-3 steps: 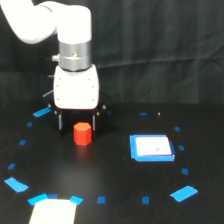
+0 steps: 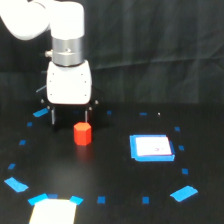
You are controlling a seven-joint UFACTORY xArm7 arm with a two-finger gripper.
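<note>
A small red block (image 2: 82,134) sits on the dark table at the left of the camera view. The white arm's gripper (image 2: 70,116) is open, its two dark fingers spread apart with nothing visible between them. Its right-hand fingertip appears just above the block's top edge; whether they touch I cannot tell. Most of the block lies below and to the right of the middle of the fingers.
To the right lies a blue-edged tray or box (image 2: 134,148) with a white panel (image 2: 153,146) on it. A pale square (image 2: 53,212) is at the front left edge. Blue tape pieces mark the table; its middle is clear.
My gripper has shifted left and slightly up in the picture, so the block is no longer centred between its fingers. The block looks unmoved.
</note>
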